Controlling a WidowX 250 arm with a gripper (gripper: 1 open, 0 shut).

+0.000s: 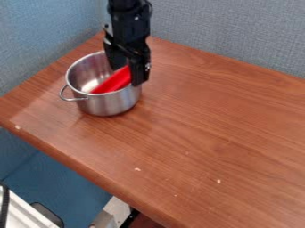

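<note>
A steel pot (100, 102) with side handles stands on the wooden table near its left edge. A red oblong object (110, 83) lies inside it, slanting toward the upper right. My black gripper (127, 69) is lowered over the right rear part of the pot, at the upper end of the red object, which it partly hides. Its fingers look spread, though their tips are partly hard to make out.
The table (215, 134) is clear to the right and in front of the pot. Blue-grey padded walls border it at the back and left. Below the front left edge are some white and dark items.
</note>
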